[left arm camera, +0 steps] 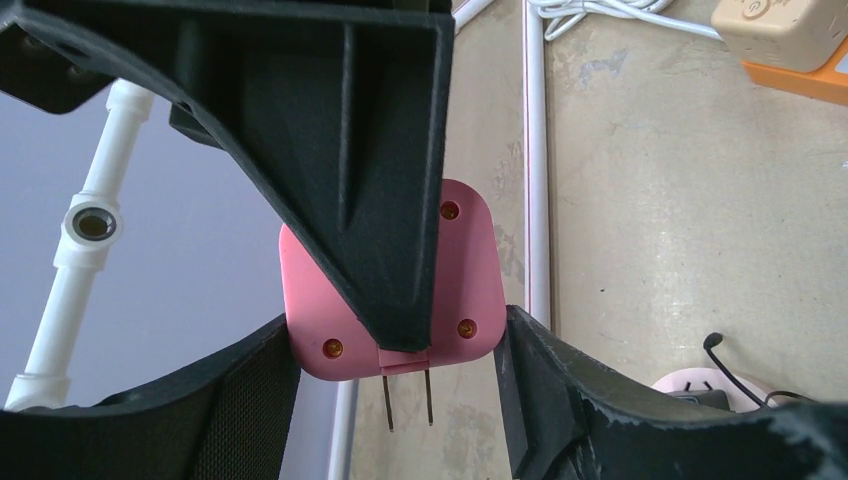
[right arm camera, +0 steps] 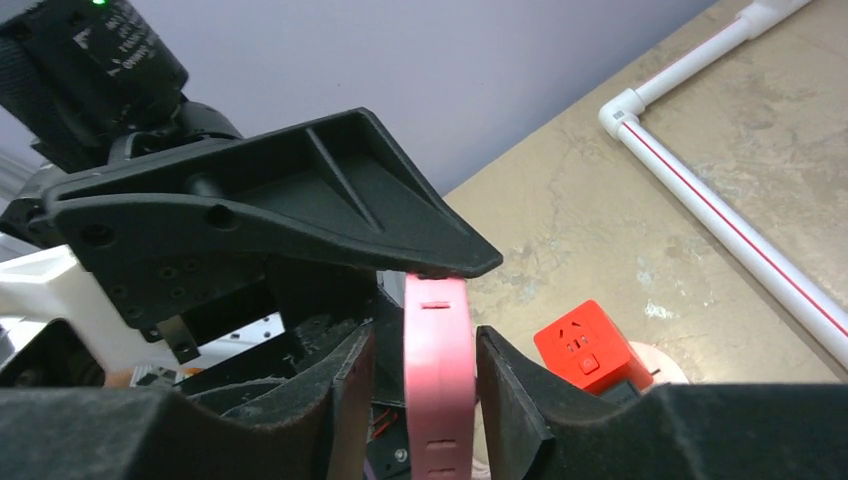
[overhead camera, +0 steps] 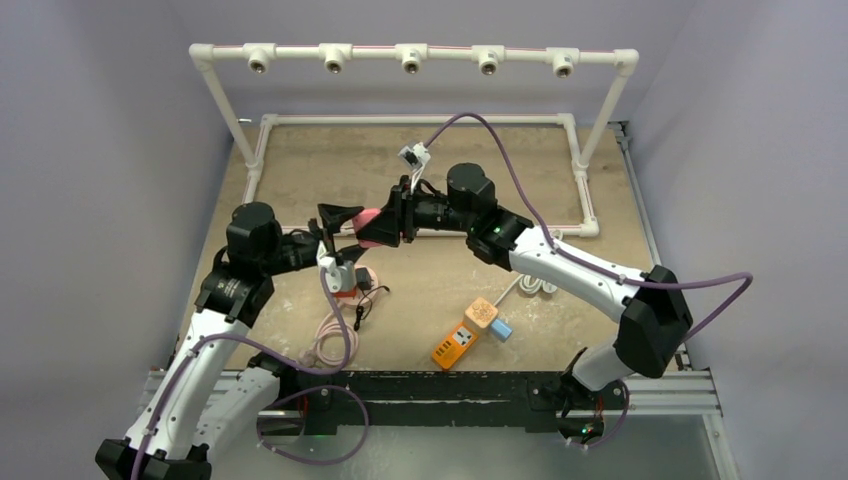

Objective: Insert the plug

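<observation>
A pink plug [overhead camera: 365,222] with two metal prongs is held in the air between my grippers, left of the centre in the top view. My left gripper is shut on it, its fingers at either side, prongs pointing down in the left wrist view. My right gripper [overhead camera: 385,220] overlaps the plug from the right; in the right wrist view its fingers stand either side of the pink body [right arm camera: 438,370], and whether they grip is unclear. Below lie a red block [right arm camera: 582,348] and a pink round power strip [left arm camera: 680,383] with a black plug and cable.
An orange power strip [overhead camera: 452,349] with a beige cube [overhead camera: 480,314] and blue piece lies front right, a white coiled cable [overhead camera: 530,284] behind. White pipe frames [overhead camera: 420,119] border the board's back; coiled pink cable lies front left.
</observation>
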